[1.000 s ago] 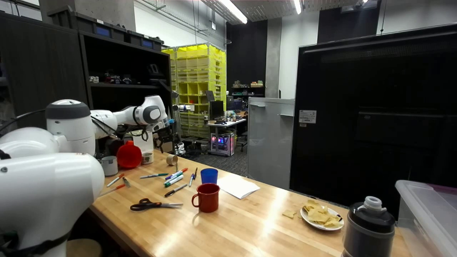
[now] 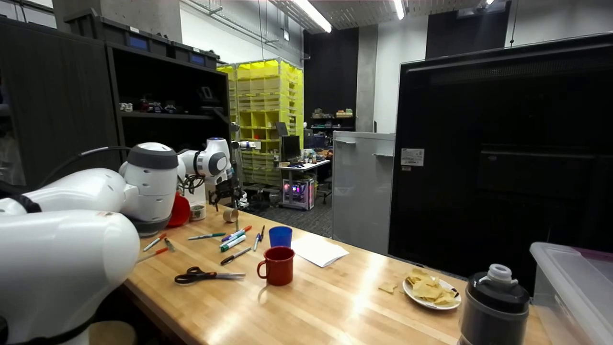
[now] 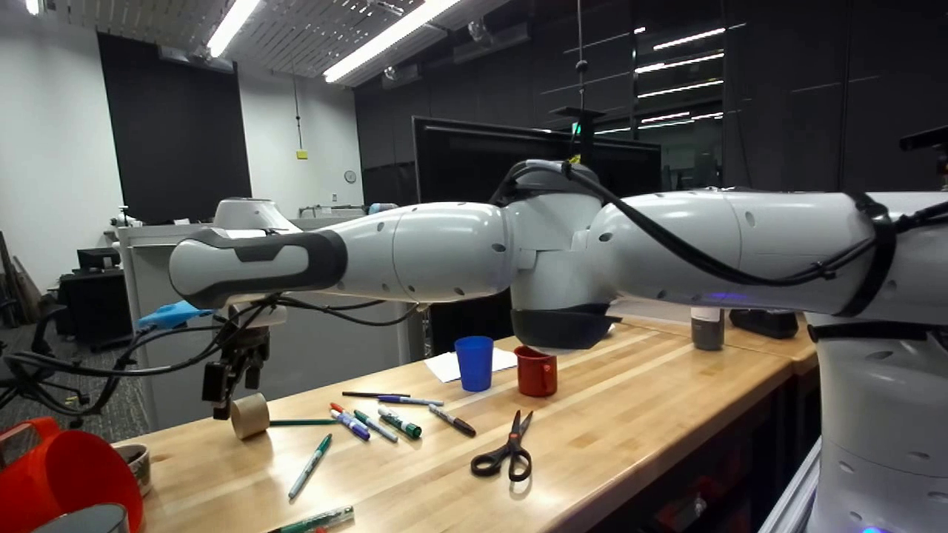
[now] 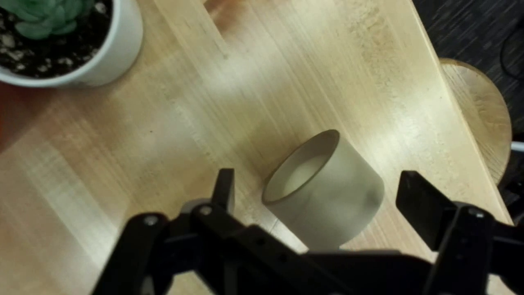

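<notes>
In the wrist view a beige cup (image 4: 339,196) lies on its side on the table, its mouth toward the upper left. My gripper is above it, open, with one finger (image 4: 224,191) left of the cup and the other (image 4: 422,209) to its right; neither appears to touch it. Exterior view 2 shows the gripper (image 3: 229,398) just over and beside the same cup (image 3: 249,416). From exterior view 1, the cup (image 2: 231,215) is near the table's far end, with the gripper (image 2: 222,202) close behind and above it.
A potted succulent (image 4: 93,54) stands up-left of the cup, near a red container (image 3: 80,480). Several pens and markers (image 2: 232,241), scissors (image 2: 201,276), a blue cup (image 2: 280,236) and a red mug (image 2: 278,265) occupy the table. Its edge (image 4: 461,110) is close on the right.
The arm's elbow has swung toward the right in exterior view 1, now covering the grey mug and part of the red container. The gripper has shifted slightly right; the beige cup has stayed put.
</notes>
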